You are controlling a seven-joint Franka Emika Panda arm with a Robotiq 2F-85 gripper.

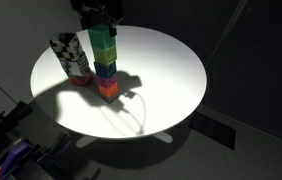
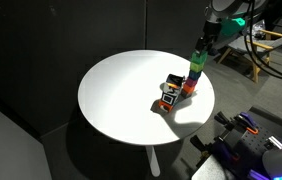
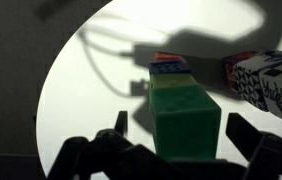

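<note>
A tower of coloured blocks stands upright on the white round table (image 1: 166,75): a green block (image 1: 101,37) on top, then a yellow-green block (image 1: 104,54), a blue block (image 1: 105,70), a purple one (image 1: 105,81) and an orange block (image 1: 108,92) at the base. Over the tower's top is my gripper, pointing down and open. In the wrist view the green block (image 3: 185,122) appears between its two spread fingers, with a gap at each side. Whether the fingertips reach below the block's top, I cannot tell.
Close beside the tower stands a second stack of black-and-white patterned boxes (image 1: 71,55) with a red block (image 1: 82,80) at its foot. In the wrist view these boxes (image 3: 271,82) lie near the right finger. Much of the tabletop is bare.
</note>
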